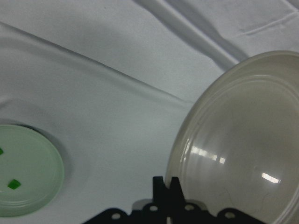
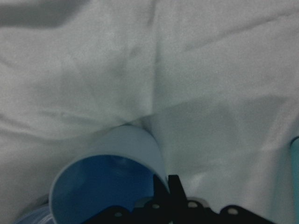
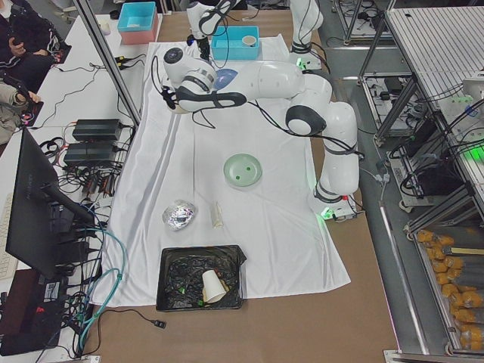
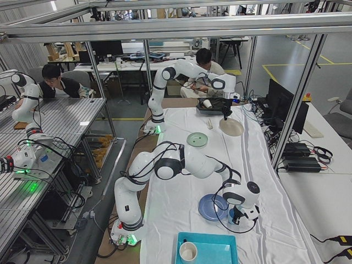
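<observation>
My left gripper is shut on the rim of a beige plate (image 1: 233, 140), held above the cloth at the far side in the camera right view (image 4: 231, 127); the arm mostly hides it in the camera left view. My right gripper is shut on the rim of a blue cup (image 2: 103, 191), beside a blue plate (image 4: 212, 204). A green plate (image 3: 242, 170) with small green pieces lies on the white cloth, near a crumpled foil item (image 3: 179, 215) and a pale narrow item (image 3: 217, 214).
A black lined tray (image 3: 174, 276) holding a white cup stands at one end of the cloth. A turquoise tray (image 4: 217, 253) with a cup stands at the other. A monitor and cables crowd the table alongside. The cloth between the plates has free room.
</observation>
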